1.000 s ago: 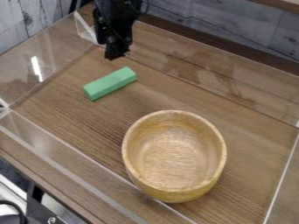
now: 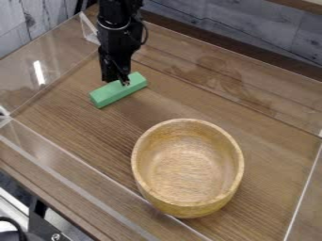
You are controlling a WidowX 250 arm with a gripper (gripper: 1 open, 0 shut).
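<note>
The black gripper (image 2: 115, 73) hangs down from the top of the camera view, shut, with its tips just above and slightly right of the middle of a green rectangular block (image 2: 119, 90), which lies flat at a slant on the wooden table. Whether the tips touch the block cannot be made out.
A large pale wooden bowl (image 2: 189, 133) stands at the lower right, apart from the block. The table (image 2: 239, 75) is clear at the upper right and at the left, with its edges showing at the top and right.
The gripper has come down and toward the front, closer to the green block. The block and bowl lie where they were.
</note>
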